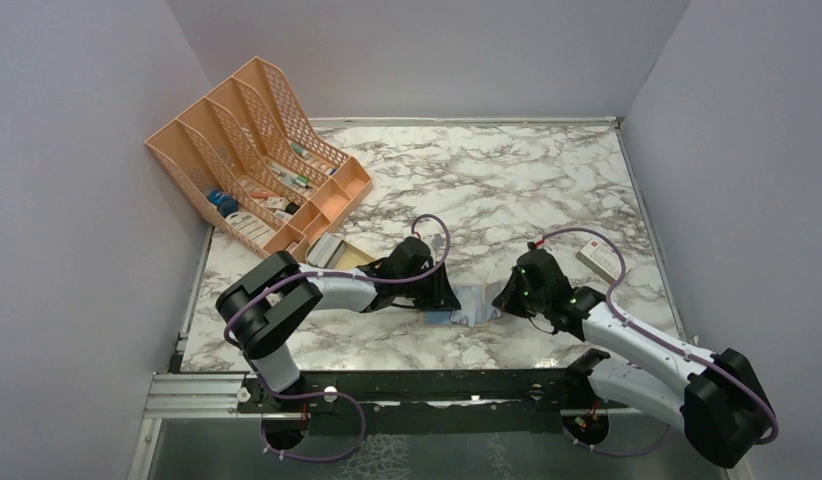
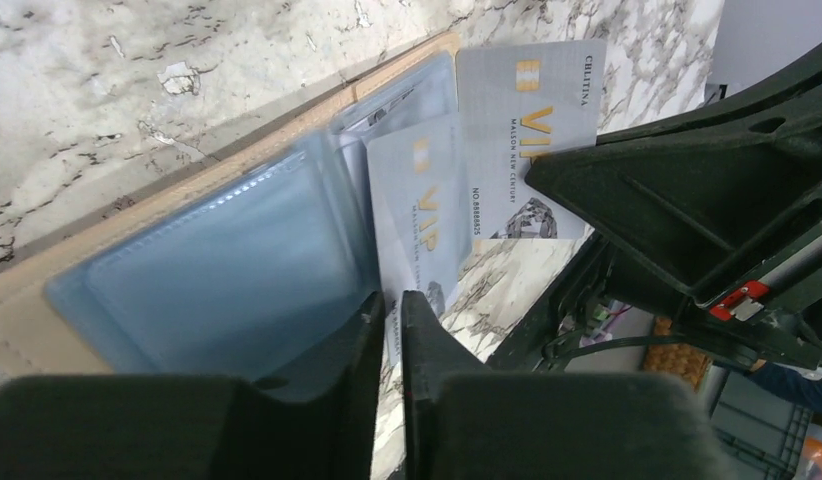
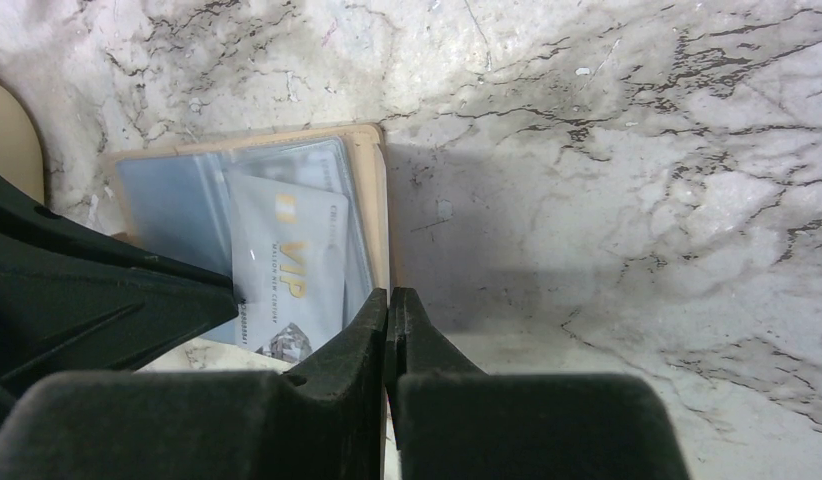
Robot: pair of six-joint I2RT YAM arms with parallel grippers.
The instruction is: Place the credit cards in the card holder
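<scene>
The open card holder (image 2: 202,260), with clear bluish pockets and a beige border, lies flat on the marble table. A silver VIP card (image 2: 412,200) lies over its right-hand pocket; how far it is inside is hard to tell. My left gripper is at this card's near edge, its fingers slightly apart with the edge between them; whether they grip is unclear. My right gripper is shut on a second VIP card, seen edge-on in the right wrist view, upright by the holder's right border.
An orange rack (image 1: 252,150) with several small items stands at the back left. Beside it sits a small beige tray (image 1: 357,258) with a grey object. A white box (image 1: 599,259) lies at the right. The back of the table is otherwise clear.
</scene>
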